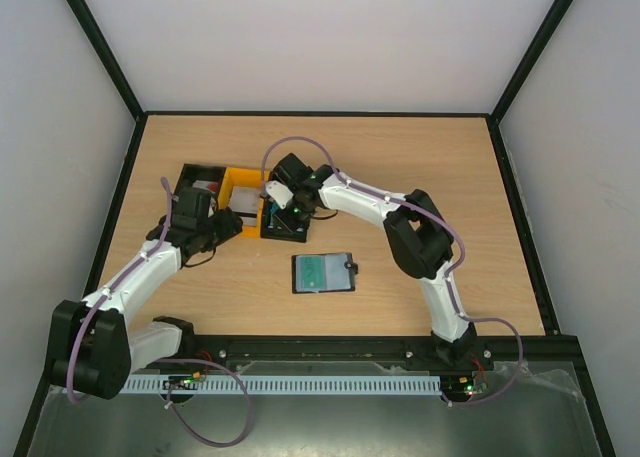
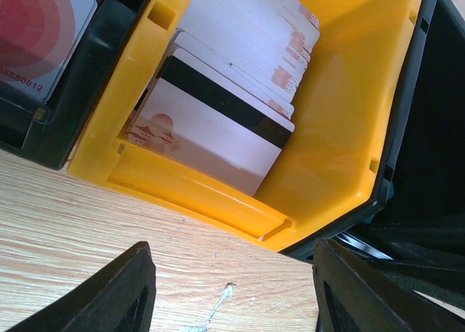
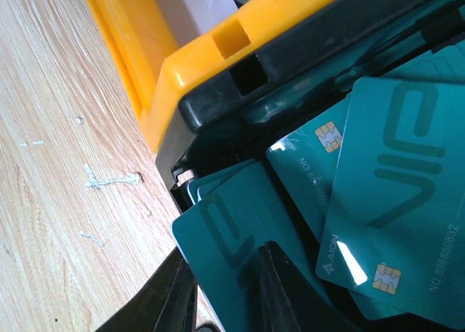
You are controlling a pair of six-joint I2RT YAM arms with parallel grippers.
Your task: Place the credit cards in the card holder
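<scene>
The card holder (image 1: 323, 273), a dark-edged tray with a green card in its left half and a pale right half, lies mid-table. In the right wrist view, a green card (image 3: 229, 234) leans up at the near end of a black box. My right gripper is part open over this card; one finger (image 3: 280, 288) overlaps its face and the other is by its left edge. More green VIP cards (image 3: 407, 179) lie alongside. My left gripper stands open and empty, before the yellow box (image 2: 196, 194) of white cards (image 2: 211, 121).
Left of the yellow box is another black box (image 2: 65, 128) with a red-and-white card (image 2: 36, 34). The boxes stand side by side at the back left. Free table (image 1: 430, 147) spreads over the right side, with bare wood around the holder.
</scene>
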